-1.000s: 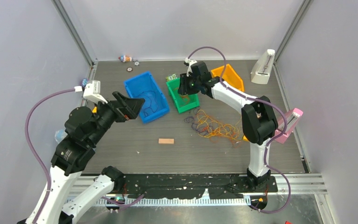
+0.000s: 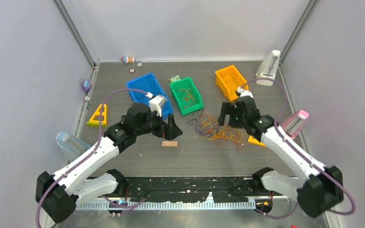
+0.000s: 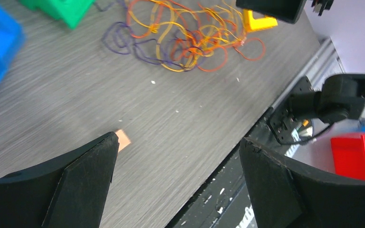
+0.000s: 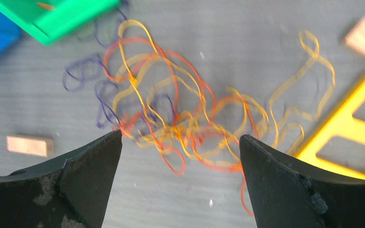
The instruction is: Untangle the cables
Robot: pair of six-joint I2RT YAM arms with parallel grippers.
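A tangle of yellow, orange-red and purple cables (image 2: 218, 130) lies loose on the grey table, right of centre. My left gripper (image 2: 168, 128) stands open left of the tangle, above a small wooden block (image 2: 169, 143). My right gripper (image 2: 229, 116) hangs open over the tangle, which fills much of the right wrist view between and beyond its fingertips, partly blurred. A few orange strands lie in the green bin (image 2: 183, 102) at the back centre.
A blue bin (image 2: 142, 83) and an orange bin (image 2: 228, 78) stand at the back. Yellow frames (image 4: 351, 123) lie at right and far left. The front middle of the table is mostly clear.
My right gripper has moved from over the green bin toward the front right, over the tangle. My left gripper has moved rightward and forward from above the blue bin.
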